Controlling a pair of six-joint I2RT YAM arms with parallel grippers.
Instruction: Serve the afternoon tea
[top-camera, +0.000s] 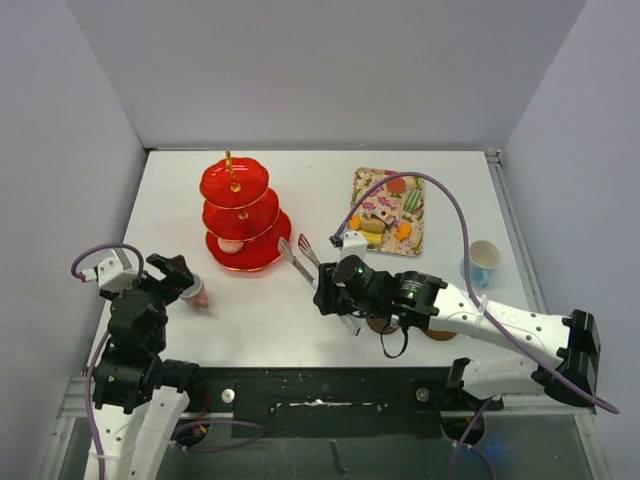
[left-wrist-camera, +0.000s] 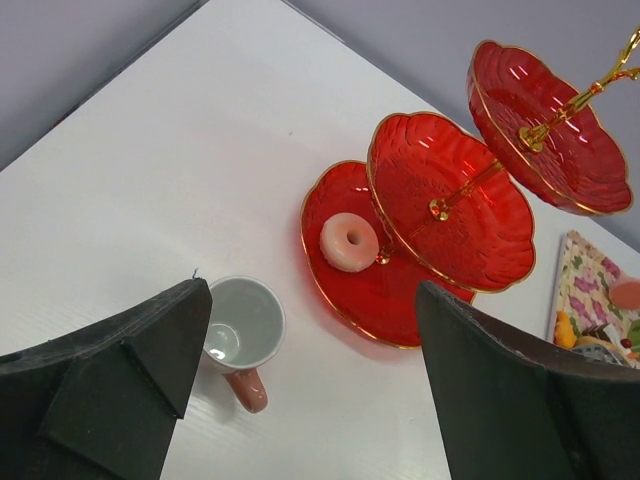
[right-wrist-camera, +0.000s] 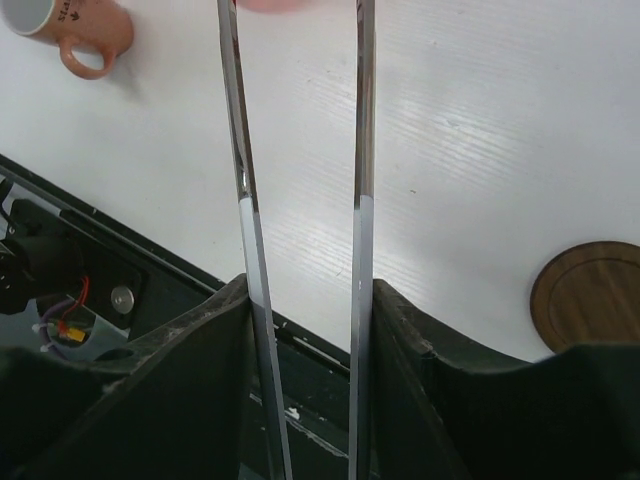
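A red three-tier stand (top-camera: 240, 190) with gold trim stands at the back left, a pink donut (left-wrist-camera: 345, 230) on its bottom plate (left-wrist-camera: 350, 300). My left gripper (top-camera: 155, 275) hangs open at the left, above a pinkish mug (left-wrist-camera: 243, 325) with nothing between its fingers. My right gripper (top-camera: 298, 248) holds long metal tong-like fingers pointing toward the stand, parted, with nothing seen between them in the right wrist view.
A floral tray (top-camera: 387, 245) of toy foods lies at the back right. A light blue mug (top-camera: 480, 262) stands at the right. Wooden coasters (right-wrist-camera: 590, 295) lie near the front edge.
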